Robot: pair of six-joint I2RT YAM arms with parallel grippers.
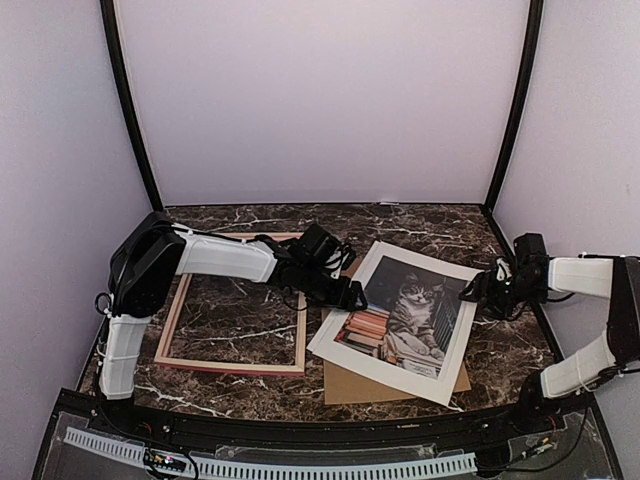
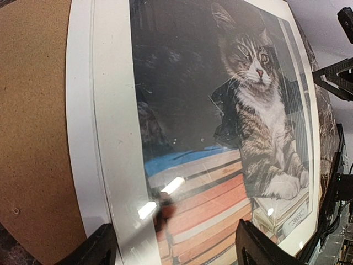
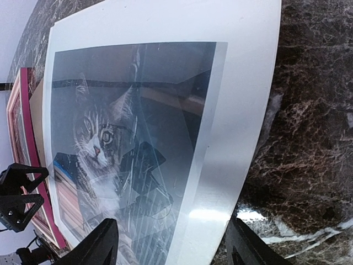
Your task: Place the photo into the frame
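Note:
The cat photo (image 1: 405,311) with its white border lies skewed on a brown backing board (image 1: 362,388), glossy as if under a clear sheet. An empty wooden frame (image 1: 232,367) lies flat to its left. At the photo's left border is my left gripper, its fingers parted with the border's edge between them in the left wrist view. My right gripper stands at the right border, fingers apart on either side of the photo's edge. Whether any fingertip touches the photo cannot be told.
Dark marble tabletop (image 1: 515,350) is bare to the right of the photo and inside the frame. The left arm (image 1: 225,258) reaches across the frame. White walls enclose the back and sides.

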